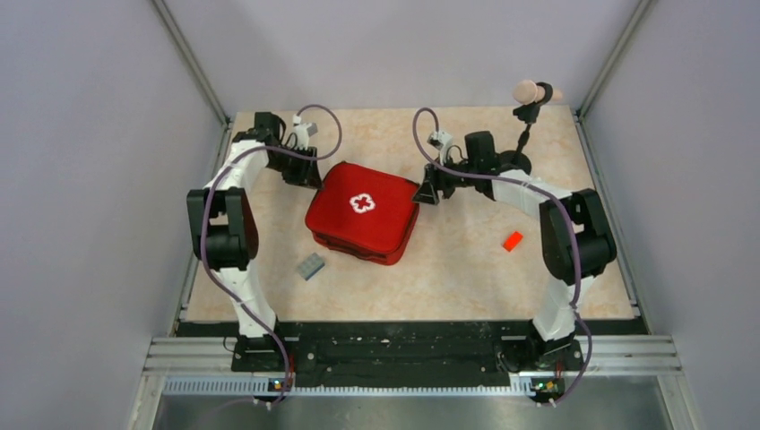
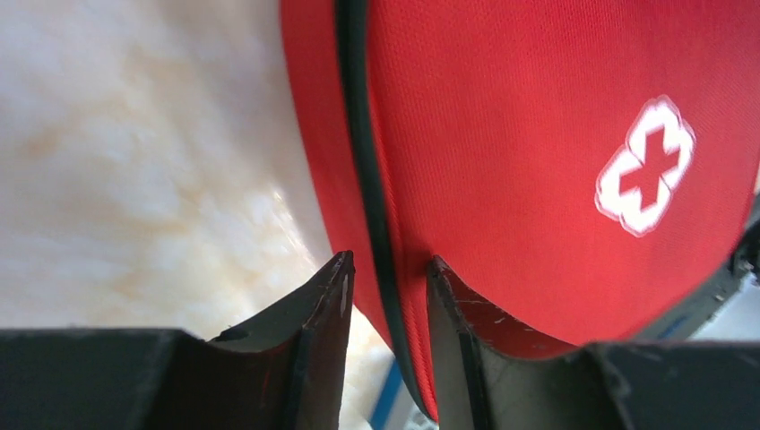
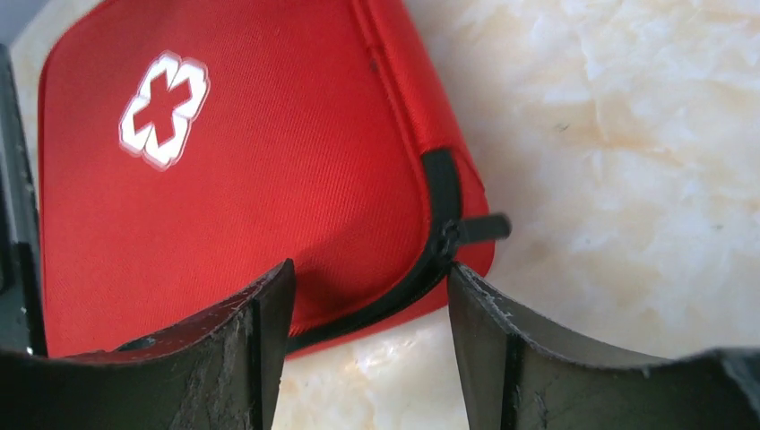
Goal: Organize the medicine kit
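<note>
The red medicine kit (image 1: 378, 231), a soft bag with a white cross emblem, lies closed in the middle of the table. My left gripper (image 1: 316, 182) is at its far left edge; in the left wrist view its fingers (image 2: 336, 296) stand on either side of the black zip rim (image 2: 381, 242), shut on that edge. At the opposite, right edge my right gripper (image 1: 426, 195) is open. The right wrist view shows its fingers (image 3: 273, 313) apart around a bag corner, with the black zip and its pull tab (image 3: 484, 228) just beyond the tips. Nothing is gripped there.
A grey-blue blister-like pack (image 1: 310, 266) lies left of the bag's front. An orange-red box (image 1: 513, 241) is on the right. A black stand with a round beige top (image 1: 529, 92) rises at the back right. The front of the table (image 1: 430, 300) is clear.
</note>
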